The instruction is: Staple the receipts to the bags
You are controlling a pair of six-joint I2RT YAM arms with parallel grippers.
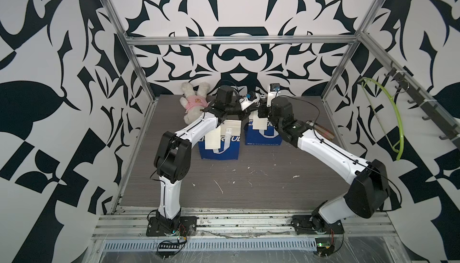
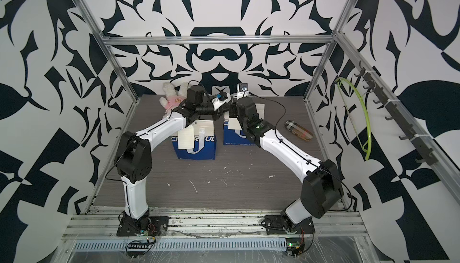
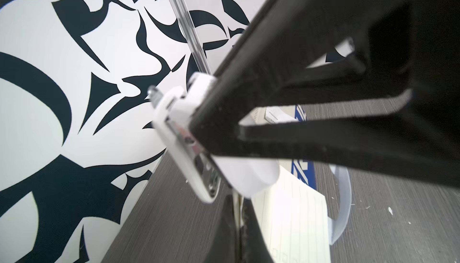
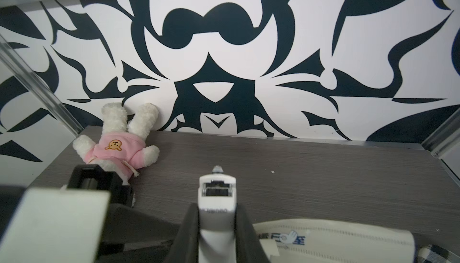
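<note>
Two blue bags stand mid-table: the left bag (image 1: 219,152) with a cream receipt (image 1: 212,139) over its front, the right bag (image 1: 263,139) with another receipt (image 1: 259,123). Both grippers meet above the right bag. In the right wrist view my right gripper is shut on a white stapler (image 4: 216,219), held upright; a cream bag top (image 4: 335,239) lies at the lower right of the view. My left gripper is shut; in its wrist view the pale strip at the fingertips is unclear, and the other arm's black gripper and the white stapler it holds fill much of the view.
A plush bear in pink (image 4: 115,155) lies at the back left. A brown cylindrical object (image 2: 298,130) lies at the right. The front of the table is clear apart from scraps. A green clothes hanger (image 1: 397,119) hangs on the right wall.
</note>
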